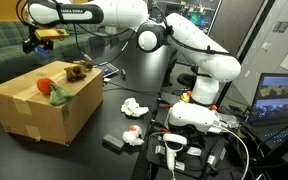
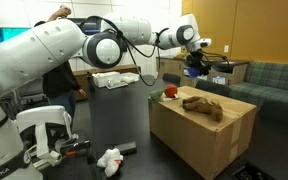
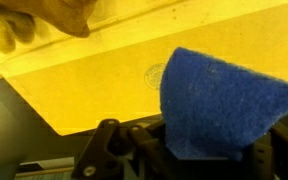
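A soft blue fuzzy piece (image 3: 219, 105) fills the right of the wrist view and hides the fingertips. It hangs from my gripper (image 2: 197, 62), which is shut on it, above the cardboard box (image 2: 219, 148). There is a clear gap between the blue piece and the box top. On the box lie a brown plush toy (image 2: 204, 107) and a red round thing (image 1: 46, 85) with a green part (image 1: 59, 96). Part of the brown toy (image 3: 64, 14) shows at the wrist view's upper left.
A dark block (image 1: 114, 143), a red-and-white toy (image 1: 133, 135) and a white crumpled item (image 1: 134, 108) lie to the right of the box. A laptop (image 1: 280, 98) stands at the right. Behind the box is a patterned sofa (image 2: 274, 85).
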